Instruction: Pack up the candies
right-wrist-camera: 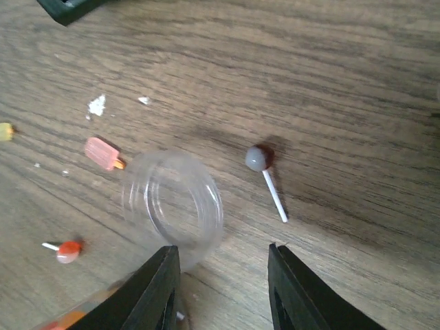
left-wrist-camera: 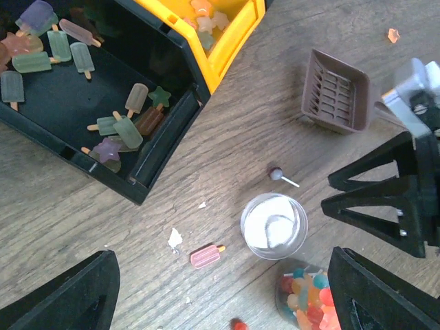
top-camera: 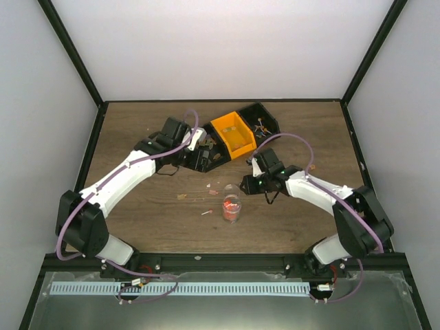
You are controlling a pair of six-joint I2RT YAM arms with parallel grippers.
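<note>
A clear jar of colorful candies [top-camera: 232, 210] stands at front centre, with a clear round lid [left-wrist-camera: 274, 227] beside it. My left gripper [top-camera: 201, 161] is raised at the black bins' front, fingers apart and empty. My right gripper [top-camera: 246, 187] hangs above the lid area, fingers parted, nothing visible between them. A lollipop [right-wrist-camera: 260, 158], a pink popsicle candy [left-wrist-camera: 205, 256] and an orange-red lollipop [right-wrist-camera: 67, 251] lie loose on the table. Popsicle and star candies fill part of the black bin [left-wrist-camera: 69, 89].
An orange bin [top-camera: 234, 135] sits between black compartments at the back. A grey plastic basket [left-wrist-camera: 335, 93] is behind my right gripper in the left wrist view. The table's left and front are mostly clear.
</note>
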